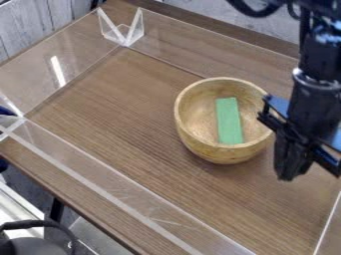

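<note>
My black gripper is low at the right side of the camera view, pointing down over the wooden table, beside the right of a round wooden bowl. Its fingertips are close together, with nothing visible between them. A green block lies inside the bowl. The gripper has a blue plate, partly hidden by the arm.
A clear plastic piece stands at the back left. The wooden table is clear at the left and front. Black cables or parts sit at the lower left edge.
</note>
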